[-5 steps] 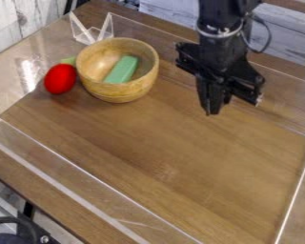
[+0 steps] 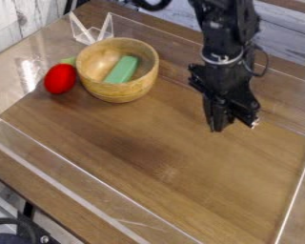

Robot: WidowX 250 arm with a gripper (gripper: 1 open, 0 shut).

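Observation:
My black gripper (image 2: 213, 121) hangs over the right part of the wooden table (image 2: 142, 172), fingertips pointing down, with nothing visible between them; it looks shut. To its upper left sits a wooden bowl (image 2: 104, 86) holding a green oblong object (image 2: 122, 69). A red round object (image 2: 61, 79) with a small green top lies left of the bowl, outside it.
A clear plastic piece (image 2: 94, 29) stands at the back left, behind the bowl. The front and middle of the table are clear. The table's edges show at left and right.
Over the last second the gripper has moved a little down and toward the front of the table. The bowl and the objects have not moved.

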